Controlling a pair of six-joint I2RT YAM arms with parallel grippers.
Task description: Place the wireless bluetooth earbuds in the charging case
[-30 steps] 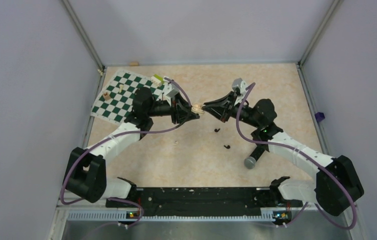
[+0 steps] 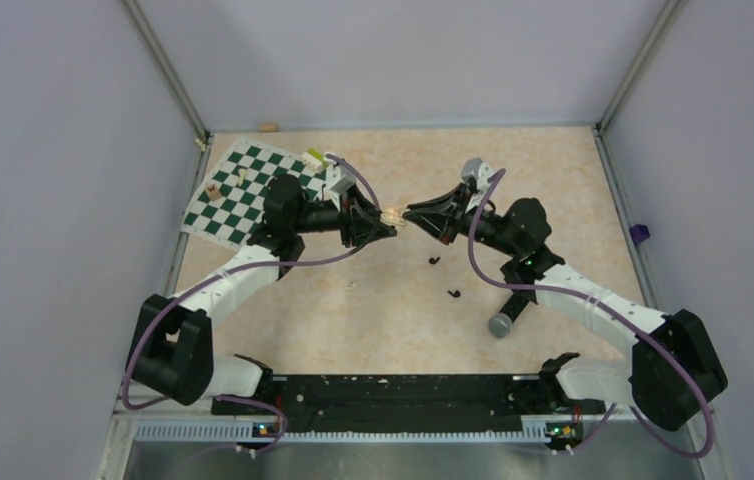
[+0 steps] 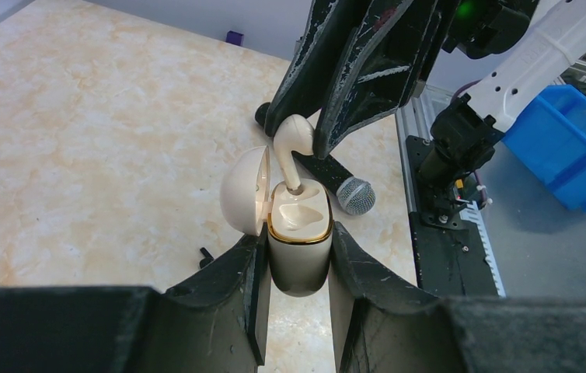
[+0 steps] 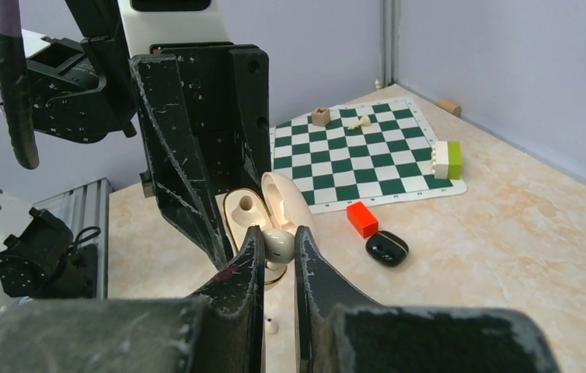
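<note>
My left gripper is shut on the cream charging case (image 3: 300, 260), whose rounded lid (image 3: 245, 191) stands open. Between the fingertips of my right gripper is a white earbud (image 3: 293, 138), head in the grip and stem pointing down. The stem's tip meets the top of the case at one well; how deep it sits cannot be told. The other slot (image 3: 299, 217) beside it is empty. In the right wrist view the earbud's round head (image 4: 278, 245) hides part of the case (image 4: 244, 211). Another white earbud (image 4: 271, 325) lies on the table below.
Two small black earbuds (image 2: 454, 293) lie on the table, and a microphone (image 2: 506, 315) rests under the right arm. A black case (image 4: 387, 248), a red block (image 4: 362, 219) and a chessboard (image 4: 329, 167) are near the left arm. The table's far middle is clear.
Both arms hold almost the same pose. The right gripper's wrist and cable have shifted very slightly; the grips look unchanged.
</note>
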